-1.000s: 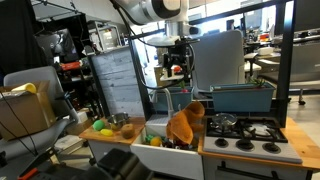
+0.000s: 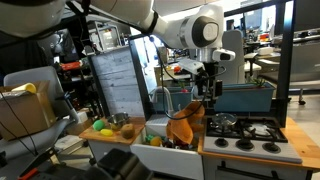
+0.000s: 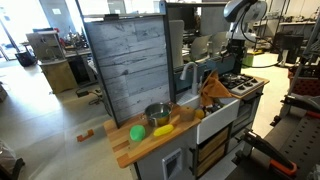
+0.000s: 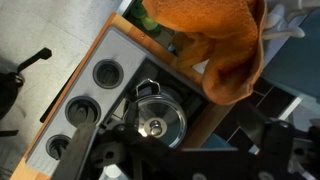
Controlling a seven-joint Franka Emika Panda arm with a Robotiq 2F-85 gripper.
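My gripper point(image 2: 207, 98) hangs fingers-down near the sink's right end, above the counter between sink and stove. In the wrist view its dark fingers point(image 4: 112, 150) stand wide apart, so it is open, with nothing between them. An orange cloth point(image 2: 181, 132) drapes over the sink point(image 2: 163, 161), and its upper part lies close under my gripper. The wrist view has this cloth point(image 4: 215, 40) at top. Beneath the fingers there is a lidded pot point(image 4: 157, 122) on the stove point(image 4: 66, 134). In exterior view 2 the cloth point(image 3: 213, 91) is bunched at the sink's far side.
Several colourful items lie in the sink. Left of it, a metal pot point(image 2: 119, 119) and a yellow item point(image 2: 99, 125) sit on the wooden counter. A faucet point(image 2: 160, 93) rises behind the sink. A blue-green bin point(image 2: 240, 99) stands behind the stove.
My gripper has come down and to the right, from high above the sink to just over the cloth's upper part. The cloth, sink and stove look unmoved.
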